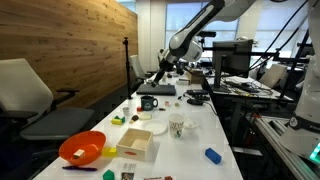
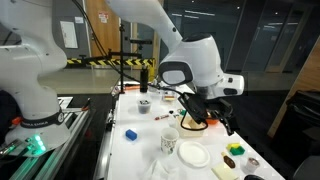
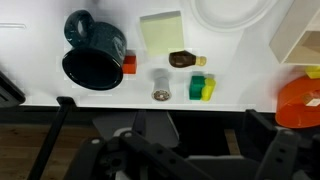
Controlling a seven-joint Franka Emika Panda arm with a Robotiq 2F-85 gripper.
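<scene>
My gripper hangs above the far part of the white table, its fingers open and empty; its dark fingers reach in along the bottom of the wrist view. Beneath the wrist camera lie a small silvery cylinder, a green block and a yellow piece beside it. A brown, bottle-like piece lies near a pale yellow square. Beside a dark mug is an orange-red block. None of these touches the gripper.
A white plate, a cream box, a red-orange bowl and a patterned white cup stand around the table. A blue block lies apart, with clear table around it.
</scene>
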